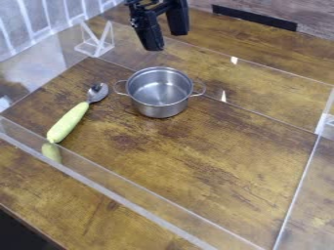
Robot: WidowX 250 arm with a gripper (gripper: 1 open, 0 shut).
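My black gripper (166, 29) hangs at the top centre of the camera view, open, its two fingers apart with nothing between them. Below it a steel pot (160, 90) with two side handles stands empty on the wooden table. Left of the pot lies a metal spoon (97, 92) with a pale yellow-green handle.
Clear panels border the wooden table (216, 176). A white rack or stand (94, 41) is at the back left. The right and front parts of the table are clear.
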